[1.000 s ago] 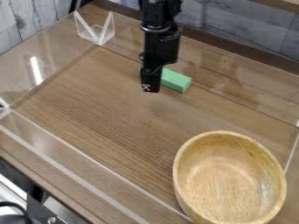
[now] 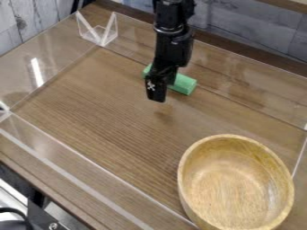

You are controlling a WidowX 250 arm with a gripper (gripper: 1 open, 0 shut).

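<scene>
The black gripper (image 2: 156,85) reaches down from the top of the view over a light green block (image 2: 184,83). The block lies on the wooden table, partly hidden behind the gripper, and shows on both sides of it. Whether the fingers are apart or closed, and whether they touch the block, I cannot tell.
A large round wooden bowl (image 2: 234,184) sits at the front right. A clear plastic object (image 2: 99,29) stands at the back left. The left and middle of the table are clear. The table's edges show at the left and back.
The gripper's upper part has moved a little to the right, and the gripper is still in front of the green block, covering part of it. The block now shows on its left side too.
</scene>
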